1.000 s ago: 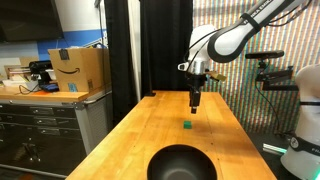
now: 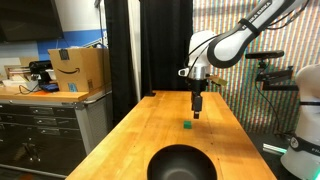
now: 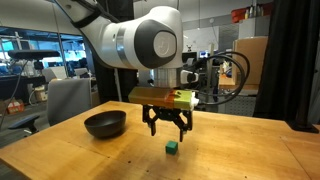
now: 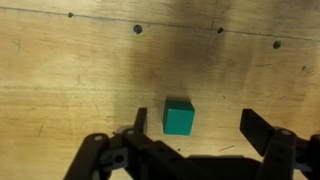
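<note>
A small green block (image 4: 178,118) lies on the wooden table, below my gripper. In the wrist view the block sits between the spread fingers, nearer the left one, with wood showing on both sides of it. My gripper is open and points down, some way above the tabletop. From the first exterior view, the block (image 2: 187,125) appears just under and slightly left of the fingertips; the second exterior view has the block (image 3: 171,147) beneath the gripper (image 3: 170,127). Nothing is held.
A black bowl (image 2: 181,163) stands on the table, well away from the block; the second exterior view puts this bowl (image 3: 105,124) at the left. Bare wooden tabletop (image 3: 240,160) surrounds the block. Cardboard boxes (image 2: 78,69) rest on a side cabinet.
My gripper has shifted slightly within the last second, staying above the table. The block and the bowl have not moved.
</note>
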